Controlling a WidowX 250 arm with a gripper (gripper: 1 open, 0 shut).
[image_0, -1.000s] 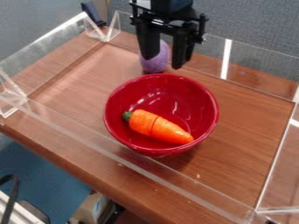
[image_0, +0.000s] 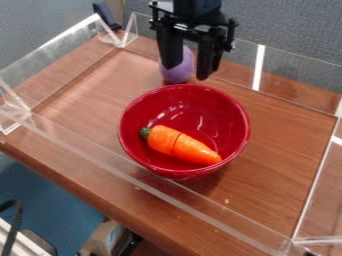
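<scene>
My black gripper (image_0: 189, 60) hangs at the top centre, above and behind a red bowl (image_0: 143, 153), its two fingers spread apart. An orange carrot (image_0: 187, 148) with a small green top lies inside the bowl. A purple round object (image_0: 175, 72) is behind the gripper's fingers, partly hidden by them; whether it touches them I cannot tell.
Clear acrylic walls edge the wooden table (image_0: 267, 185). Bare surface lies left and right of the bowl. A blue floor and some loose items show beyond the table's near left edge.
</scene>
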